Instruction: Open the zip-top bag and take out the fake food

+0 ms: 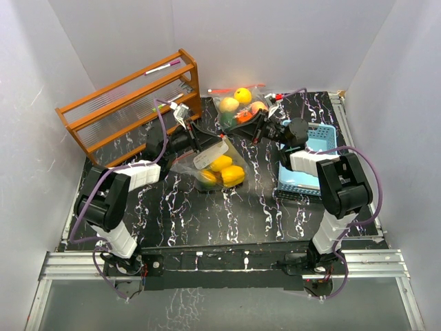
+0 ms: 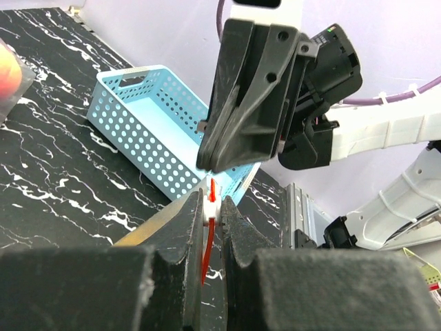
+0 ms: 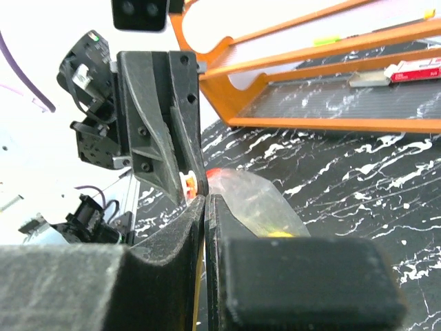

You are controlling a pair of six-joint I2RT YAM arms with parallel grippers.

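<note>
A zip bag with yellow fake food (image 1: 231,174) and a white label (image 1: 210,155) is at the centre of the marble table. My left gripper (image 1: 216,135) is shut on its red-and-white zipper end (image 2: 211,207), at the bag's top. My right gripper (image 1: 240,132) faces it closely; in the right wrist view its fingers are shut near the zipper, whatever they pinch being mostly hidden. A second bag of fake fruit (image 1: 242,98) lies at the back, behind both grippers.
A blue plastic basket (image 1: 296,183) stands at the right, beside the right arm. A wooden rack (image 1: 98,122) with markers stands at back left. The front of the table is clear.
</note>
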